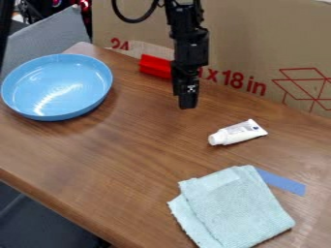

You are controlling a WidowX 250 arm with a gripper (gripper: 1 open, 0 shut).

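Note:
My black gripper [188, 96] hangs low over the back middle of the wooden table, open, just in front of a red box-like object [154, 66] that it partly hides. Whether it touches that object I cannot tell. A white tube [237, 133] lies to its right and nearer the camera. A large blue plate [57, 86] sits at the left. A folded pale cloth [230, 209] lies at the front right.
A cardboard panel [269, 53] stands behind the table. A blue strip [284, 182] lies beside the cloth. The middle and front left of the table [116, 165] are clear.

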